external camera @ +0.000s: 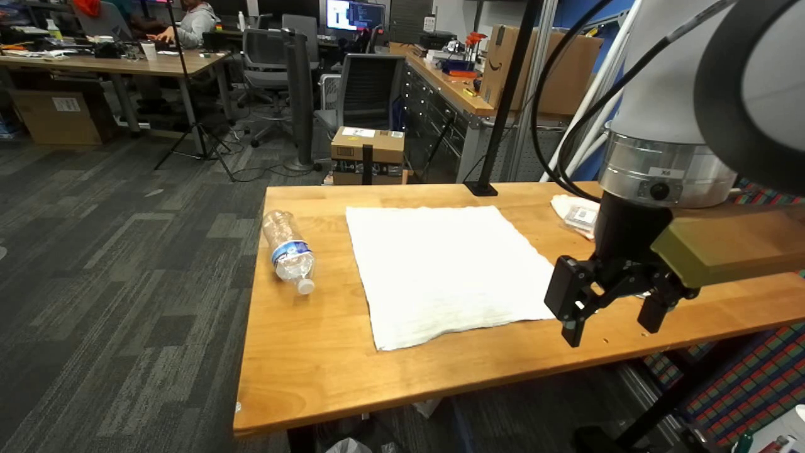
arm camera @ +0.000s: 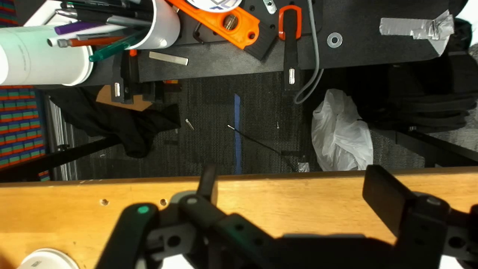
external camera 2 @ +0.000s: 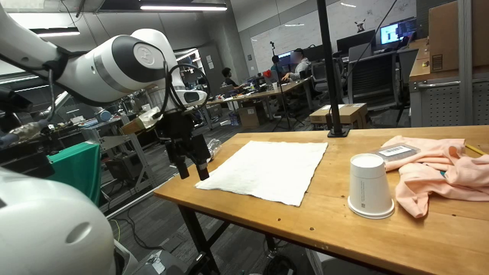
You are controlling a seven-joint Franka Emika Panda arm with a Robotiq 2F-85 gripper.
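My gripper [external camera: 612, 340] is open above the near edge of the wooden table, with nothing between its fingers. In the wrist view its two fingers stand wide apart over bare wood. A white cloth [external camera: 449, 268] lies flat on the table; in exterior view 1 it is left of the gripper. Further left a clear plastic bottle [external camera: 290, 253] with a blue label rests on its side. An upside-down white paper cup [external camera 2: 369, 185] stands on the right in exterior view 2. Beside it lies a crumpled pink cloth [external camera 2: 440, 169], a clear packet with a label [external camera 2: 396, 152] touching it.
A black post [external camera 2: 332, 82] rises from the table's far edge. The wooden table [external camera: 317, 362] is bare in front of the bottle. In the wrist view, a black shelf [arm camera: 358, 36] with a pen cup [arm camera: 163, 27] and tools lies beyond the table edge.
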